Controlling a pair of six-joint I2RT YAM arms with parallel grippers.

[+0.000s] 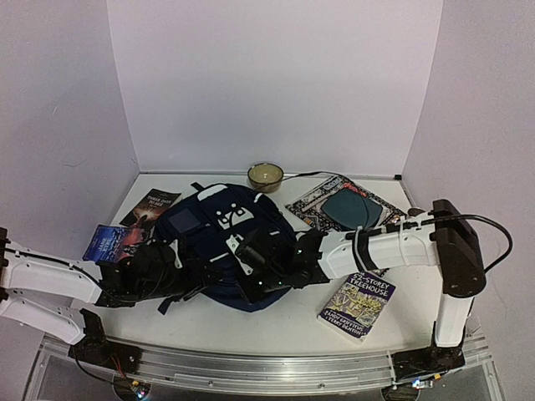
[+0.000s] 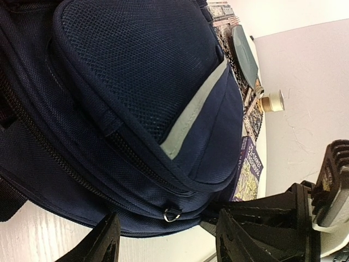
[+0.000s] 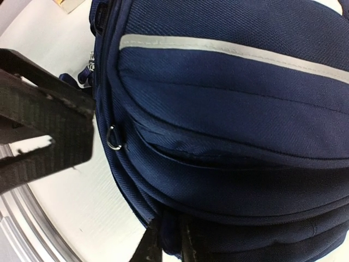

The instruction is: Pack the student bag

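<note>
The navy backpack [image 1: 217,224] lies on the table in the middle of the top view, its front partly hidden by both arms. My left gripper stands open at the bag's front edge, its two fingers wide apart with a metal ring [image 2: 172,215] on the bag in view between them. In the right wrist view my right gripper is closed on a fold of navy bag fabric at the bag's lower edge. To the left of that fold, the left gripper's fingers [image 3: 52,147] show spread beside the bag. A purple treehouse book [image 1: 358,304] lies right of the bag.
Two books, one dark [image 1: 151,207] and one blue [image 1: 107,242], lie left of the bag. A bowl [image 1: 266,176] sits behind it. A patterned mat [image 1: 309,206] with a teal item [image 1: 351,208] is at the back right. The table front is bare except for the treehouse book at the right.
</note>
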